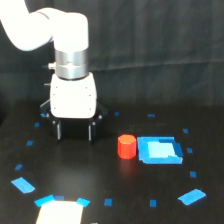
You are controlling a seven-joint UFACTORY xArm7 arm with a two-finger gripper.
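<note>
A red cylinder (127, 147) stands upright on the black surface, just left of a small blue tray (160, 161) with a white patch inside. My gripper (75, 131) is to the left of the red cylinder and apart from it. Its two fingers are spread, with nothing visible between them. The gripper's height above the surface is hard to judge.
Small blue squares dot the black surface. Larger blue strips lie at the front left (22, 185) and front right (192, 197). A pale block (60, 213) is cut off by the bottom edge. Open floor surrounds the cylinder except toward the tray.
</note>
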